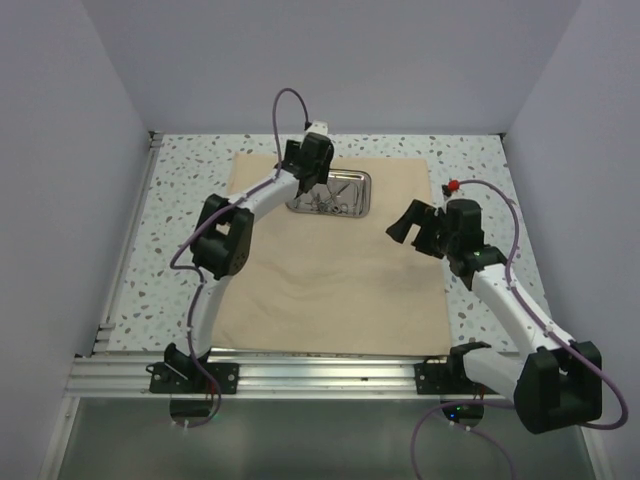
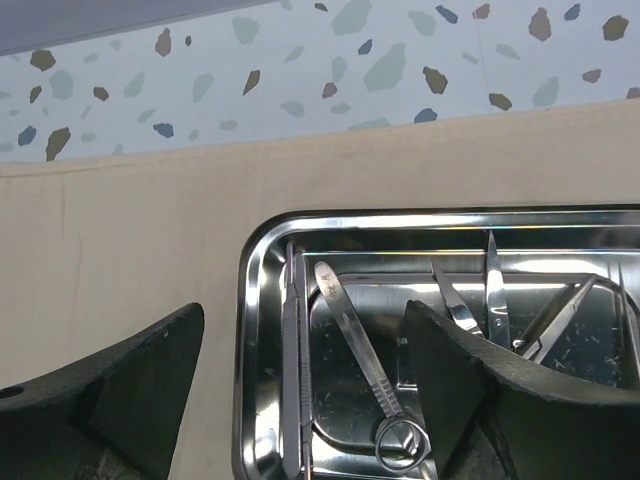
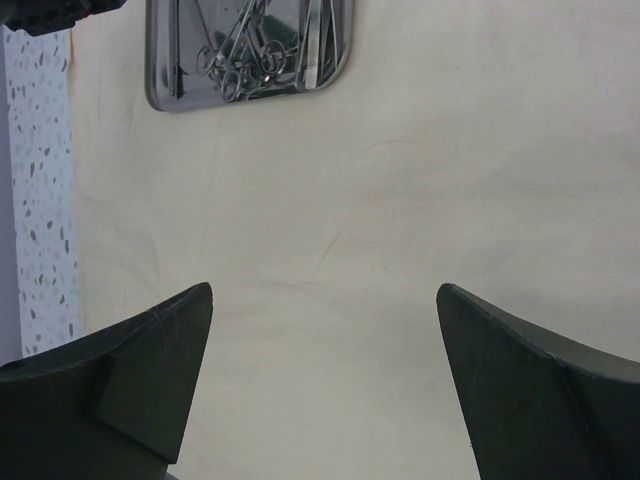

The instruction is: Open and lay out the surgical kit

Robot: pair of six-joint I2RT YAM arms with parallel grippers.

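A metal tray [image 1: 368,192] with surgical instruments inside sits toward the back of a beige cloth [image 1: 340,290]. My left gripper is open over the tray's left edge, its fingers apart with the tray wall between them in view. In the left wrist view, tweezers [image 2: 291,370] stand along the left wall. Beside them are a ringed instrument with a flat handle [image 2: 355,335] and pointed blades [image 2: 496,295]. Right of the tray, above the cloth, my right gripper [image 1: 412,234] is wide open and empty. In the right wrist view, looped scissor handles [image 3: 235,75] lie in the tray.
The speckled table [image 1: 180,200] borders the cloth at the left, back and right. Its back edge meets a grey wall [image 1: 340,70]. The cloth's middle and front are bare. The left arm reaches across the cloth's left side.
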